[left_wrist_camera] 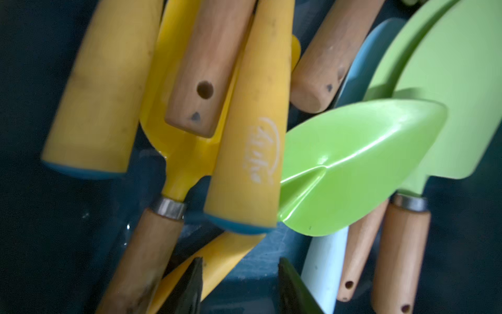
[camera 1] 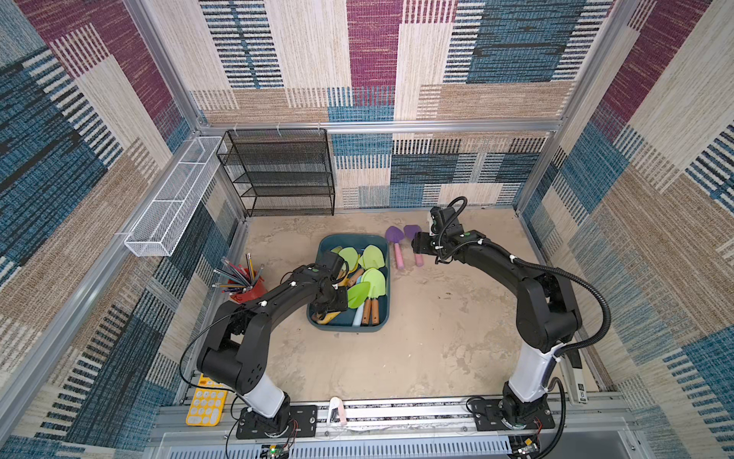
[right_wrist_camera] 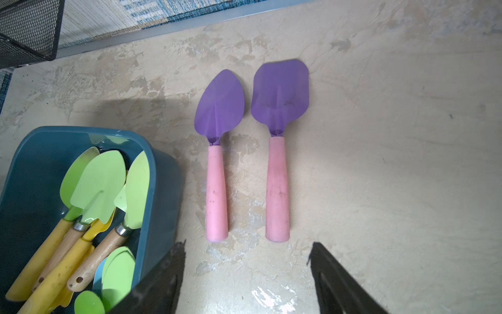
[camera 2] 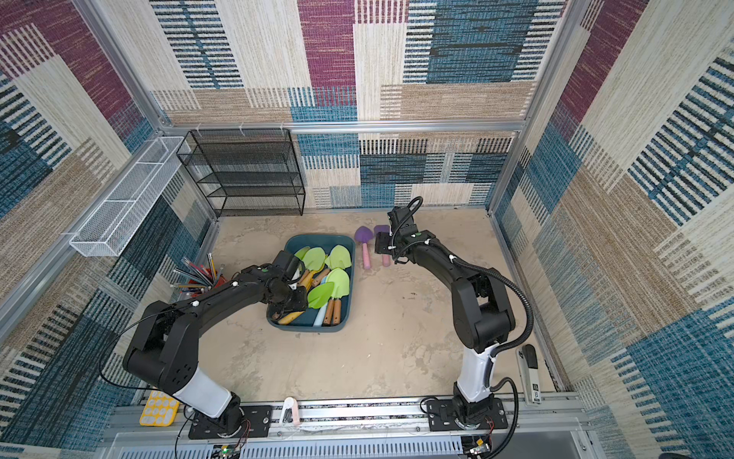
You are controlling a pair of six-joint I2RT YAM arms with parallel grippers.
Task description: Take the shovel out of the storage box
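Observation:
A teal storage box (camera 1: 385,302) holds several green, yellow and blue shovels with wooden or yellow handles, including a green trowel (left_wrist_camera: 355,162) and a wooden-handled yellow shovel (left_wrist_camera: 141,256). My left gripper is open, low over the box's near-left part, with nothing held between its fingers. Two shovels with purple blades and pink handles, a pointed one (right_wrist_camera: 215,193) and a square one (right_wrist_camera: 277,188), lie side by side on the table right of the box. My right gripper is open above them, nothing between its fingers.
A black wire shelf (camera 1: 275,172) stands at the back left, beside a white wire basket (camera 1: 172,199) on the left rail. A red pen holder (camera 1: 248,289) is left of the box. The table's right and front areas (camera 1: 451,336) are largely clear.

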